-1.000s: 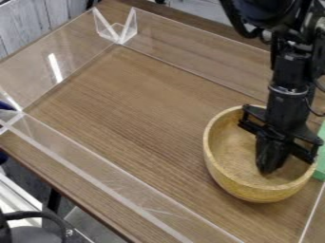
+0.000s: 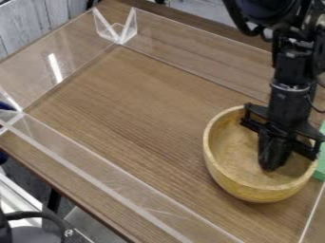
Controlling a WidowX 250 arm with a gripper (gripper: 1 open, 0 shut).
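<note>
A tan round bowl (image 2: 235, 171) rests on the wooden tabletop at the lower right. My black gripper (image 2: 275, 150) reaches down from the top right into the bowl, its lower end inside the rim. The fingers are dark and overlap, so whether they hold anything is hidden.
A green object (image 2: 320, 163) sits at the right edge behind the bowl. Clear plastic pieces stand at the upper left corner of the wooden table (image 2: 127, 114). Black cabling lies at the lower left, off the table. The middle and left of the tabletop are clear.
My gripper has shifted very slightly within the bowl; the bowl stays in place.
</note>
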